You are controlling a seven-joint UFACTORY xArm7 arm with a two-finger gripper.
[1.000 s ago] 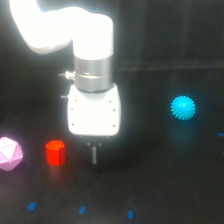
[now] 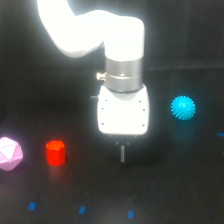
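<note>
My gripper (image 2: 122, 152) points straight down near the middle of the camera view, below the white hand (image 2: 123, 115) of the arm. Only a thin grey tip shows under the hand, so whether the fingers are open or shut does not show. Down and to the left of the hand is a red hexagonal block (image 2: 56, 153). A pink, many-sided ball (image 2: 9, 154) is at the left edge. To the right and farther back lies a cyan spiky ball (image 2: 183, 108). The gripper appears apart from all three.
The dark surface (image 2: 160, 195) is bare between the objects. Blue marks (image 2: 82, 210) run along its front, and another shows at the right edge. A faint line (image 2: 185, 67) crosses the back.
The arm and gripper have moved to the right, away from the red block and closer to the cyan ball. The objects have stayed in place.
</note>
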